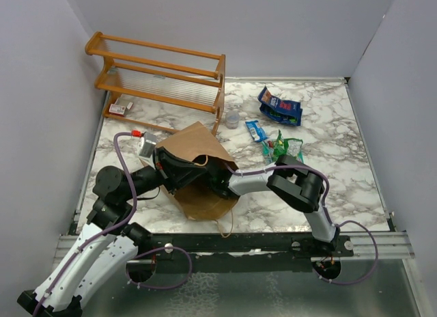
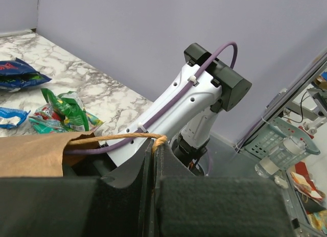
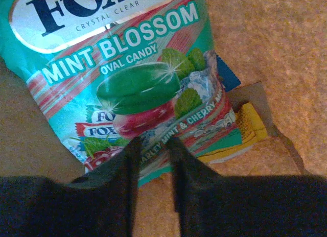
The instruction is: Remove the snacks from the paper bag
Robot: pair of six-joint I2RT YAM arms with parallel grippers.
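Note:
A brown paper bag lies open at the front centre. My left gripper is shut on the bag's twisted handle, holding the top up. My right gripper is inside the bag, part open, its blurred fingers at the lower edge of a teal FOX'S mint candy bag. A yellow packet and a blue one lie under the candy bag. On the table, a dark blue packet, a small blue packet and green packets lie beyond the paper bag.
A wooden rack stands at the back left, with a clear cup beside it. The marble table is clear at the right. Walls enclose the back and sides.

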